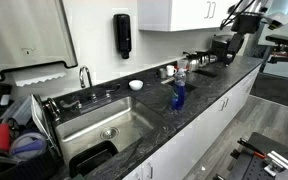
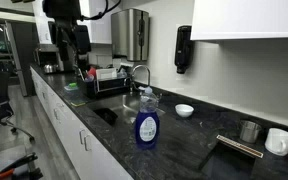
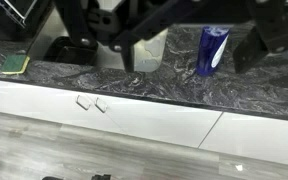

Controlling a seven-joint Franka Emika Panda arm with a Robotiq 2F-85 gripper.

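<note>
My gripper is open, its two dark fingers spread wide in the wrist view with nothing held between them. A blue bottle (image 3: 212, 48) shows through the gap, nearer the right finger, standing on the counter well below. In exterior view 2 this blue bottle (image 2: 147, 128) is upright near the counter's front edge, with a pale label. Exterior view 1 has the bottle (image 1: 178, 95) to the right of the sink (image 1: 139, 128). The arm hangs high above the counter, at the upper right there.
A white bowl (image 2: 184, 110) sits by the wall. A metal cup (image 2: 249, 131), white mug (image 2: 279, 141) and dark tray (image 2: 224, 160) occupy the counter's other end. A dish rack (image 1: 26, 142) stands left of the sink. A green-yellow sponge (image 3: 16, 64) lies near the edge.
</note>
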